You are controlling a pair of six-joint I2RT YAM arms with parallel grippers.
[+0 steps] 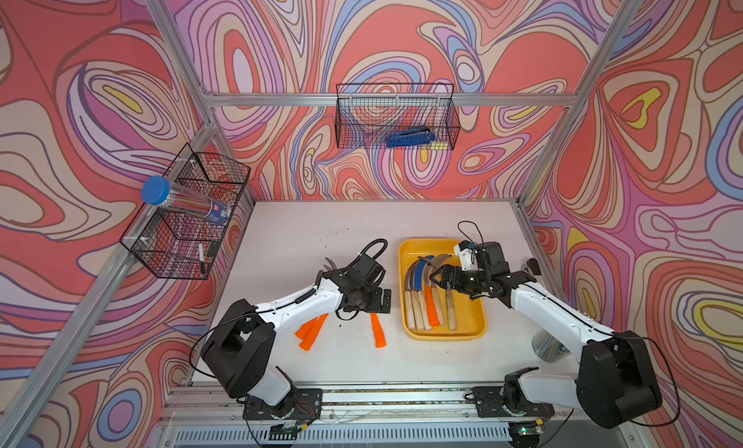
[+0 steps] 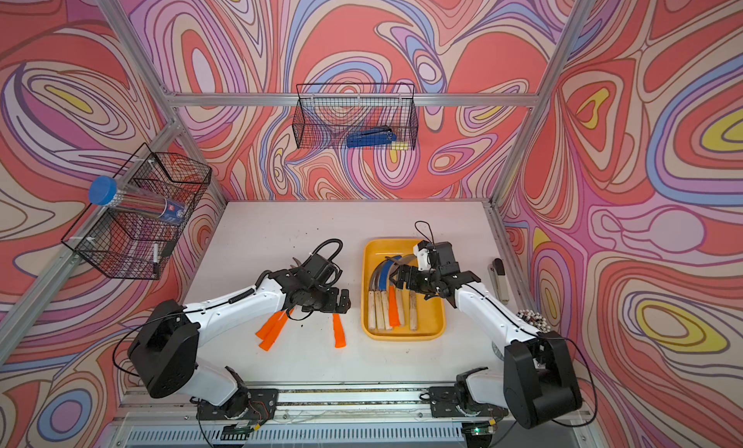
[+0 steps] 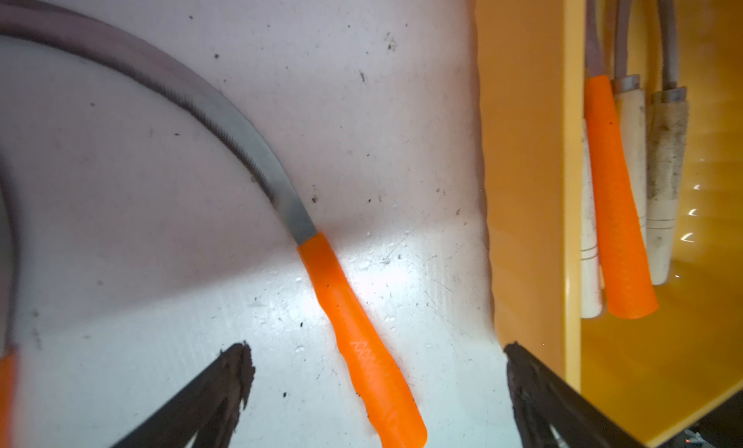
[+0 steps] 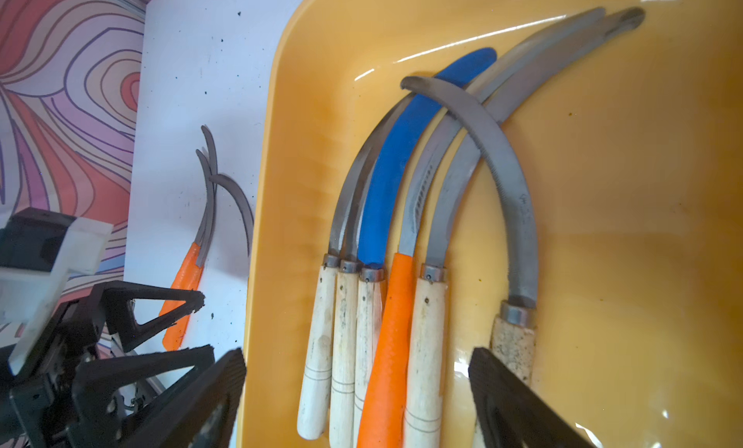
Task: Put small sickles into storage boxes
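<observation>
A yellow storage box (image 1: 481,324) holds several small sickles side by side, handles toward the front. Most have pale wooden handles (image 4: 426,355); one has an orange handle (image 4: 388,347) and one a blue blade (image 4: 393,161). Left of the box, an orange-handled sickle (image 3: 360,339) lies on the white table, its curved blade pointing away. My left gripper is open above that handle, its fingers apart on either side. Two more orange-handled sickles (image 1: 311,336) lie further left, partly hidden by the left arm. My right gripper hovers open over the box, holding nothing.
A black wire basket (image 1: 396,123) hangs at the back and another wire basket (image 1: 185,223), with a blue-capped container (image 1: 185,199), on the left. Metallic items (image 2: 499,279) stand by the right edge. The rear of the table is clear.
</observation>
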